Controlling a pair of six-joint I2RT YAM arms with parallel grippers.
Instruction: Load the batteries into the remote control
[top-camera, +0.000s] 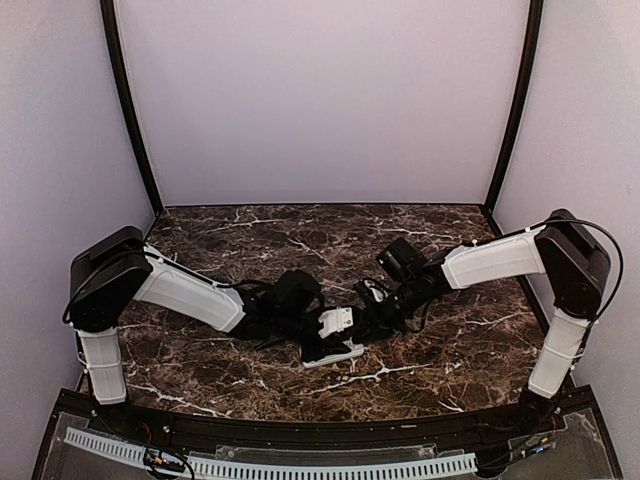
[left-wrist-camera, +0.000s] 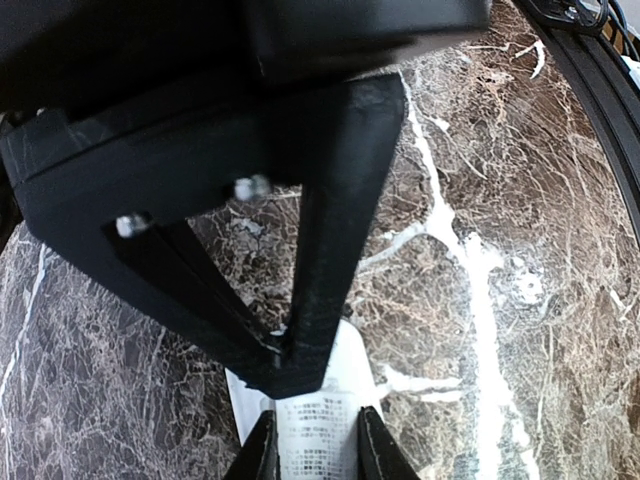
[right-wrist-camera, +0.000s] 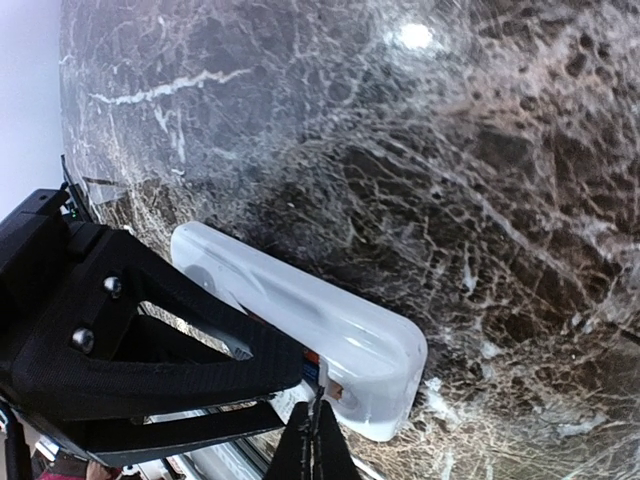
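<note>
A white remote control (top-camera: 335, 358) lies on the marbled table at the front middle, partly covered by both grippers. In the left wrist view, my left gripper has its fingers on either side of the remote's loose white battery cover (left-wrist-camera: 318, 440), shut on it. My right gripper is shut over the open compartment, with nothing visible between its tips. Beside those tips, a battery (right-wrist-camera: 312, 368) shows a dark, bluish side and coppery part inside the remote (right-wrist-camera: 350, 340). The left gripper's fingers hide much of the compartment, so how the battery is seated cannot be told.
Both arms meet closely over the remote, leaving little space between the grippers. Bare marbled table (top-camera: 260, 225) spreads behind them, and the front table edge (top-camera: 300, 428) runs close below.
</note>
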